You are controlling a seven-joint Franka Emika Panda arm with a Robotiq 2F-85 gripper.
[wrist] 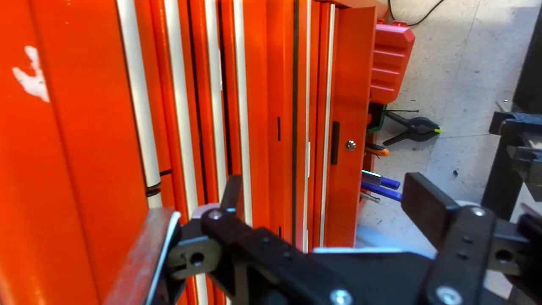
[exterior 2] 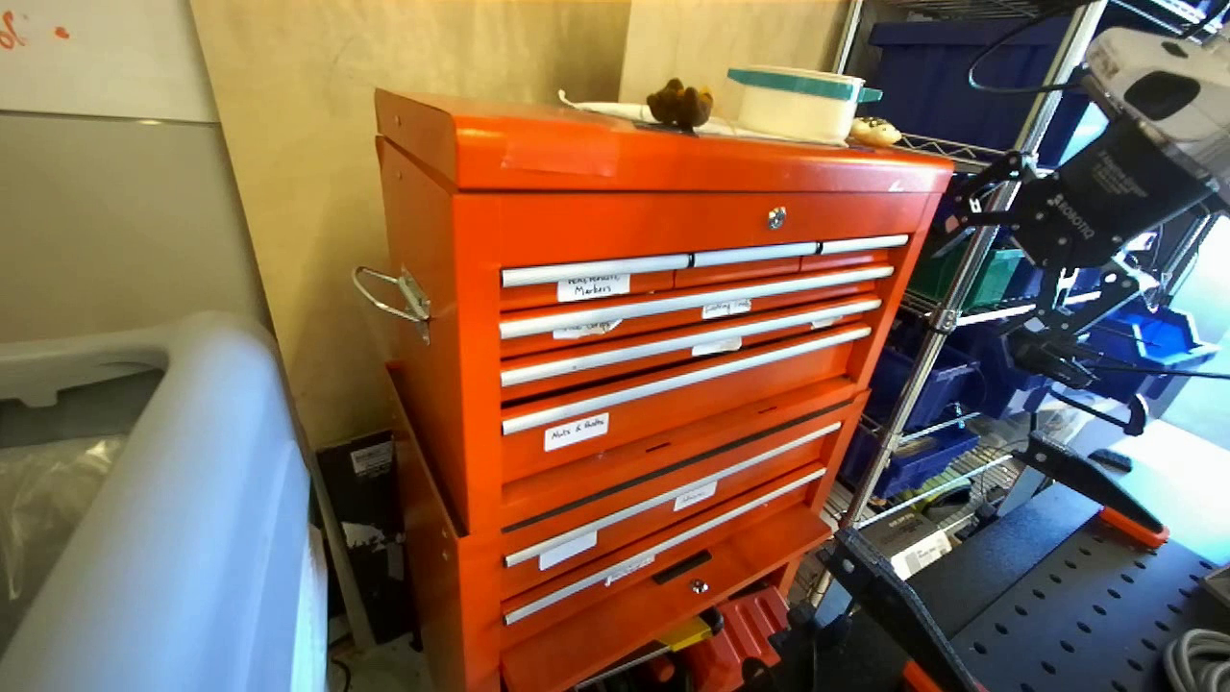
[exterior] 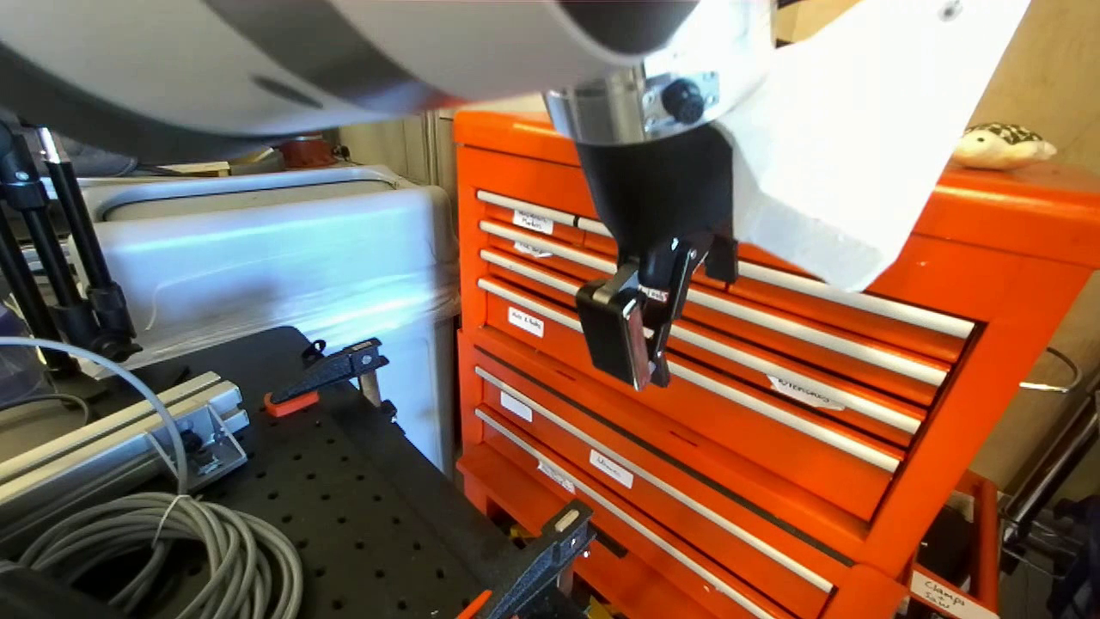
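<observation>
A tall orange tool chest (exterior 2: 680,219) fills much of every view. Its drawers look closed, and their long pale handles (exterior: 804,363) carry paper labels. In the first exterior view my gripper (exterior: 665,315) hangs in front of the upper drawers, pointing down. The wrist view has the gripper open, its dark fingers (wrist: 425,206) far apart with nothing between them. Drawer handles (wrist: 242,112) run lengthwise through that view, beyond the fingers; no contact shows. The second exterior view puts the robot arm (exterior 2: 1113,190) at the chest's right.
A black perforated table (exterior: 330,505) stands before the chest, with clamps (exterior: 546,562) at its edge and a coiled grey cable (exterior: 222,557) on it. On the chest top sits a white tub (exterior 2: 796,104) with a teal rim. A grey bin (exterior: 278,248) is left of the chest.
</observation>
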